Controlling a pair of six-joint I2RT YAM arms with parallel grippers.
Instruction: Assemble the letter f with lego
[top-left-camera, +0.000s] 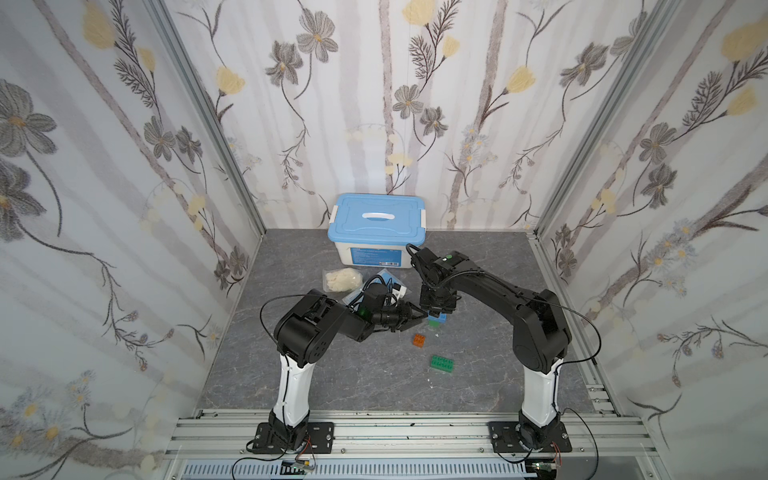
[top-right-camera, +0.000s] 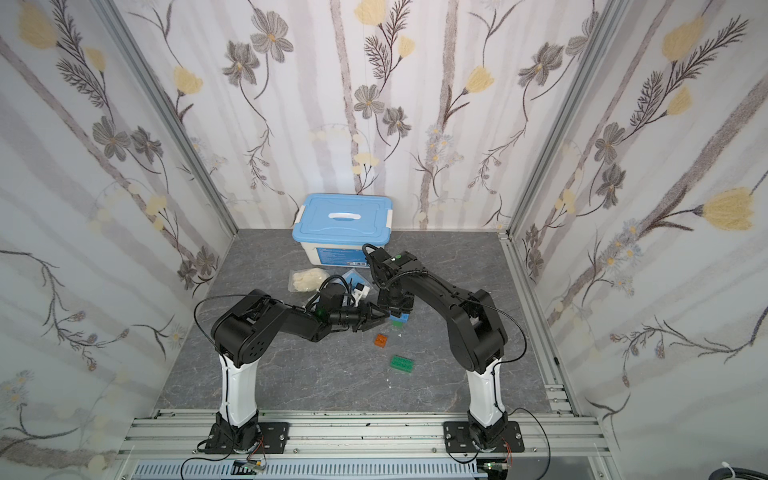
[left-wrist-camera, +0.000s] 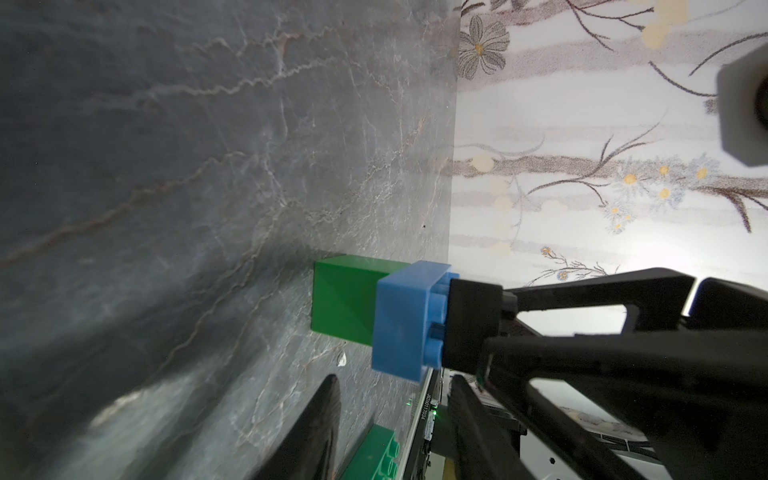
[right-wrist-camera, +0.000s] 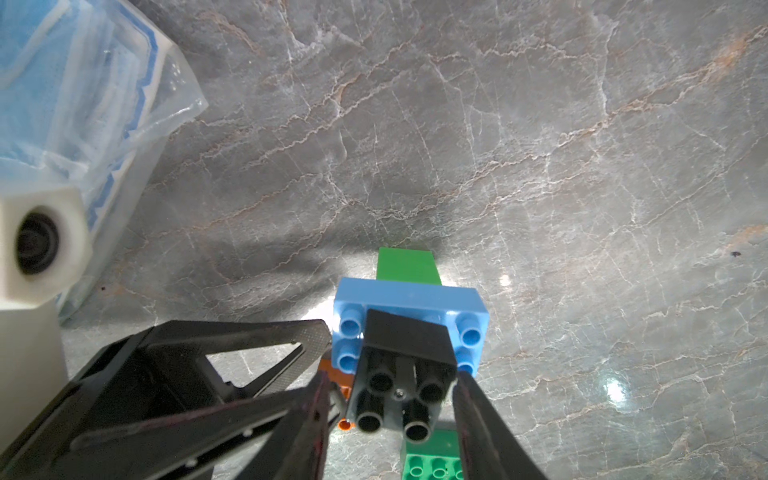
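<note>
A blue brick (left-wrist-camera: 400, 320) sits across a green brick (right-wrist-camera: 406, 264) on the table, with a black brick on its studded side. My left gripper (top-left-camera: 416, 316) reaches in from the left; whether anything is between its fingers is unclear. My right gripper is over the bricks, its blurred fingers apart on either side of the black block on the blue brick. An orange brick (top-left-camera: 418, 340) and a larger green brick (top-left-camera: 441, 362) lie nearer the front.
A lidded storage box (top-left-camera: 376, 220) stands at the back. A clear bag (top-left-camera: 342, 280) and a blue-white packet (right-wrist-camera: 88, 96) lie left of the bricks. The table's right side is clear under the right arm.
</note>
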